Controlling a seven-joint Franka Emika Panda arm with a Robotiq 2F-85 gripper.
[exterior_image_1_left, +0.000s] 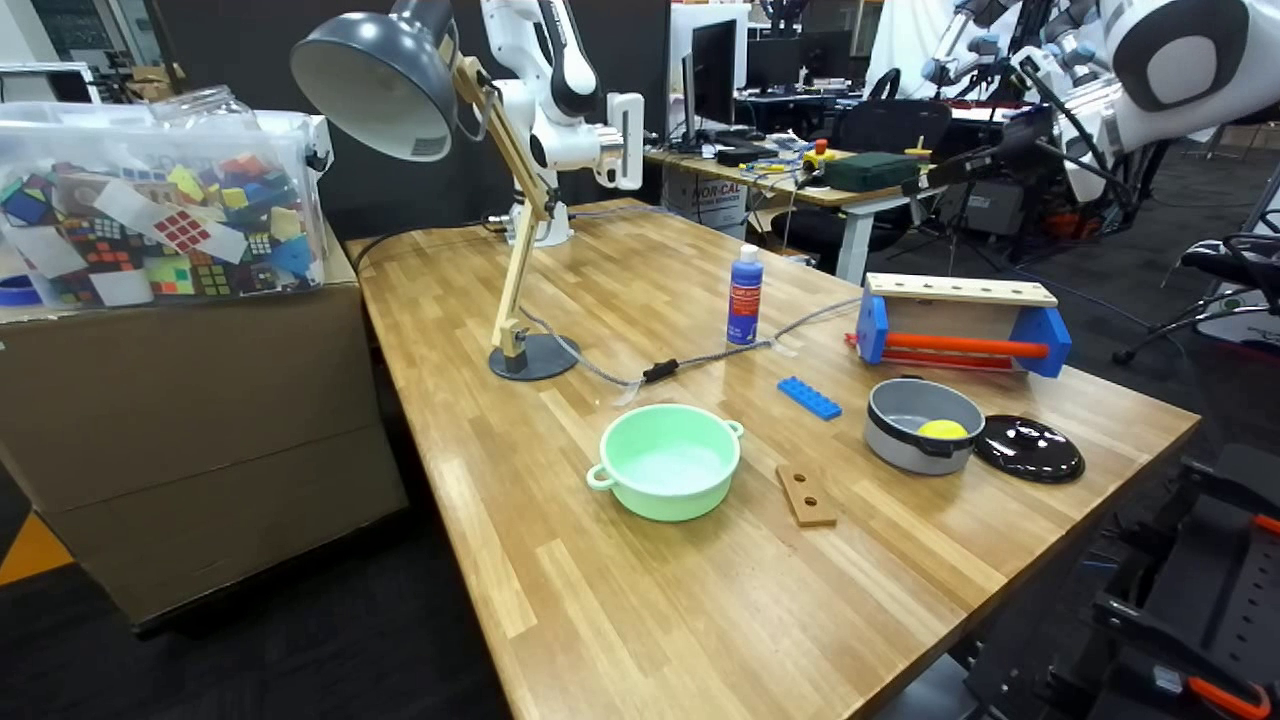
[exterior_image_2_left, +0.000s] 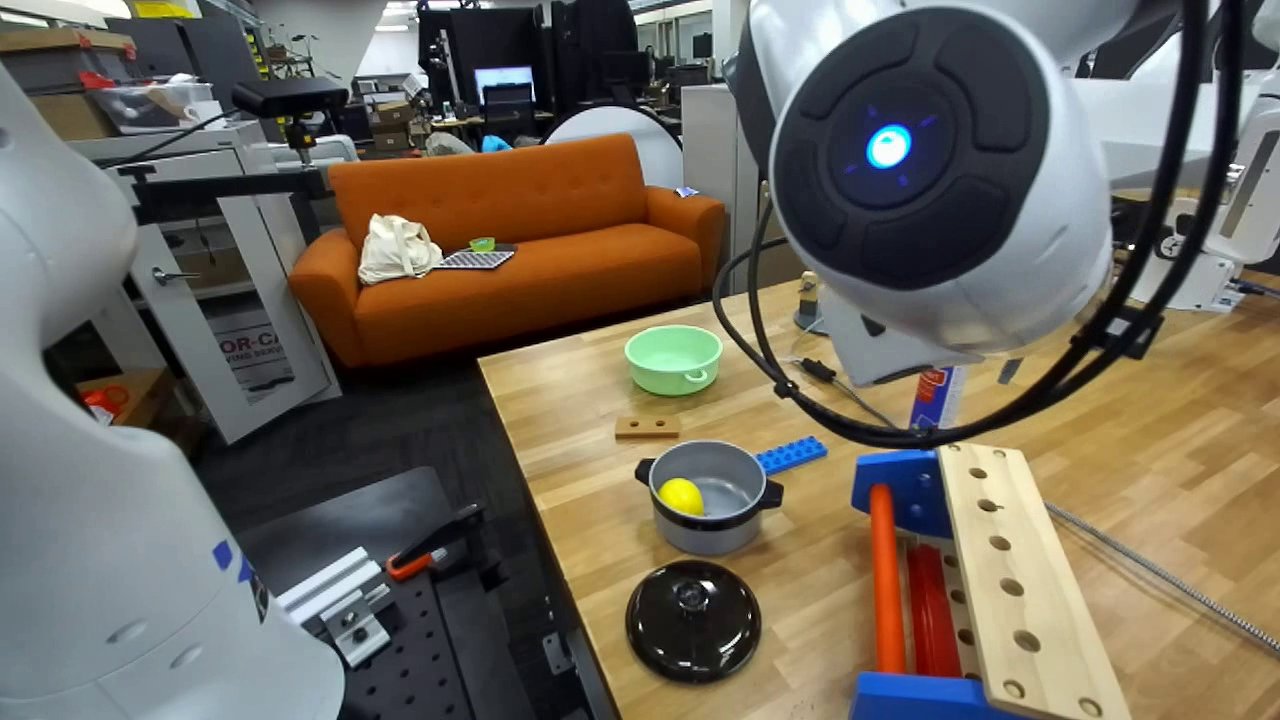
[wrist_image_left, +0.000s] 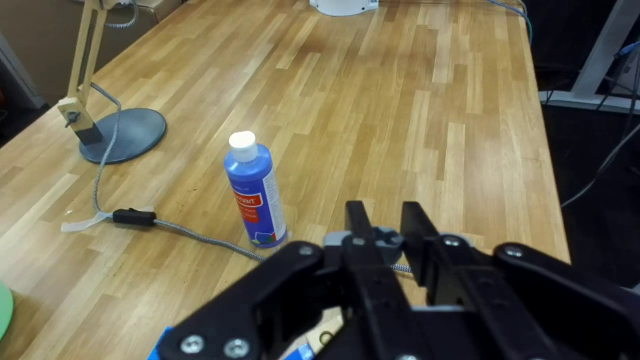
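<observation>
In the wrist view my gripper is above the table, its black fingers (wrist_image_left: 358, 219) a little apart. A small grey piece (wrist_image_left: 388, 236) shows between them, and I cannot tell what it is. Off the table's far right edge in exterior view 1, the arm (exterior_image_1_left: 921, 187) hangs high and large. On the table a green bowl (exterior_image_1_left: 672, 462) stands empty. The grey pot (exterior_image_2_left: 708, 528) holds a yellow ball-like thing (exterior_image_2_left: 681, 496), and its black lid (exterior_image_2_left: 693, 620) lies beside it. A blue bottle (wrist_image_left: 255, 192) stands upright.
A blue brick (exterior_image_1_left: 810, 397) and a wooden piece with two holes (exterior_image_1_left: 805, 496) lie near the pot. A toy bench (exterior_image_2_left: 1020, 564) takes up the table's edge. The lamp (exterior_image_1_left: 534, 354) and its taped cord stand farther back. The front of the table is bare.
</observation>
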